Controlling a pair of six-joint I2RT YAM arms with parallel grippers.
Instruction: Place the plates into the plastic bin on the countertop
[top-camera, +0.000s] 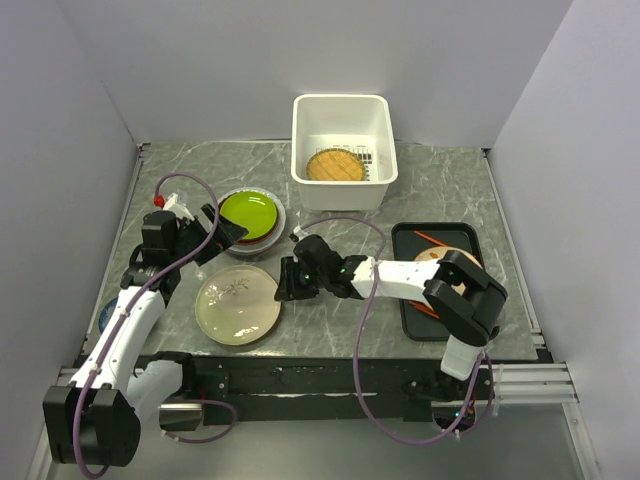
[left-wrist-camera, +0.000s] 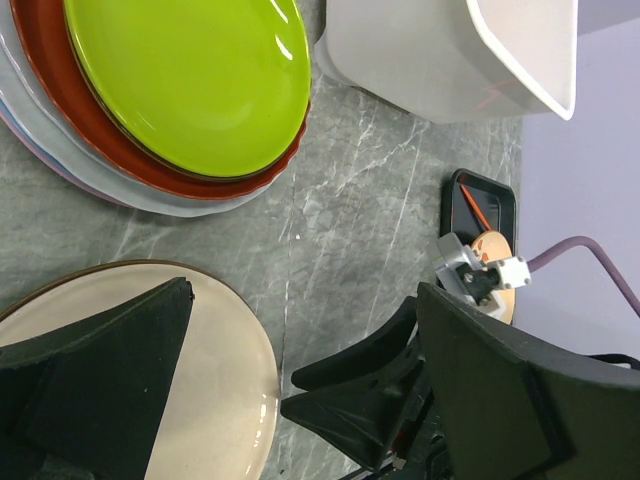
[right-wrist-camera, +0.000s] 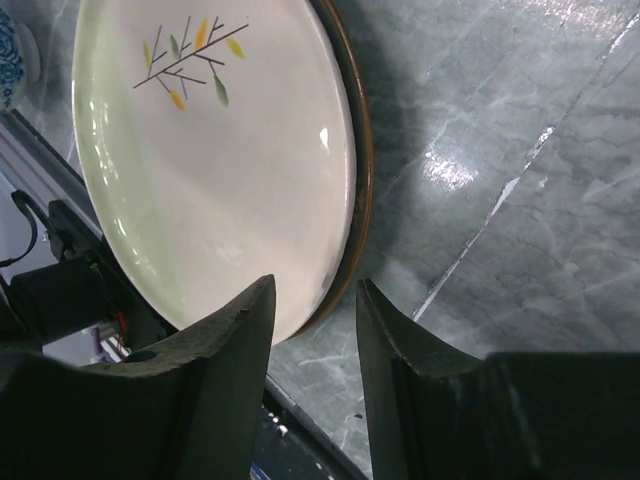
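Note:
A white plastic bin (top-camera: 311, 198) stands at the back of the counter with a yellow plate (top-camera: 336, 165) inside. Stacked near the left gripper, a green plate (top-camera: 249, 212) lies over a red-brown one (left-wrist-camera: 60, 90) and pale grey ones (left-wrist-camera: 150, 197). Nearer the front lies a cream plate (top-camera: 237, 305) with a leafy branch pattern. My right gripper is part open at its right rim; the fingertips appear on either side of the rim, though contact cannot be judged. My left gripper is open and empty, above the counter between stack and cream plate.
A black tray (top-camera: 408, 241) on the right carries a round pale plate (top-camera: 432, 254) and orange sticks, partly under the right arm. Something blue (top-camera: 106, 314) sits at the left edge. Bare counter (top-camera: 350, 245) lies in front of the bin.

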